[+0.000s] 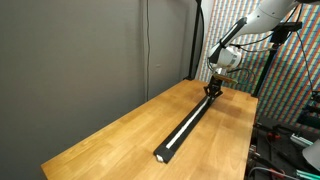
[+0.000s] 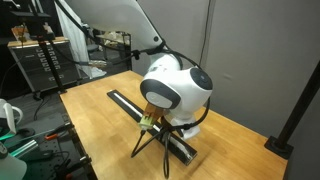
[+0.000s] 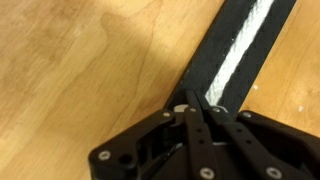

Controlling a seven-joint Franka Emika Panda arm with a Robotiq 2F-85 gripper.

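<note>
A long black strip with a white line along its middle [image 1: 183,130] lies flat on the wooden table. My gripper [image 1: 209,93] is low at the strip's far end in the first exterior view. From the wrist camera, the gripper is shut, its fingertips close together over the white line [image 3: 240,45] of the strip. Nothing shows between them. Whether the tips touch the strip is hard to tell. In the second exterior view the arm [image 2: 177,88] covers part of the strip [image 2: 128,105], and the fingertips are hidden.
Bare wooden tabletop [image 1: 120,135] surrounds the strip on both sides. A grey wall panel [image 1: 80,70] stands behind the table. Cables [image 1: 275,172] and dark equipment [image 1: 290,145] sit by the table's right edge.
</note>
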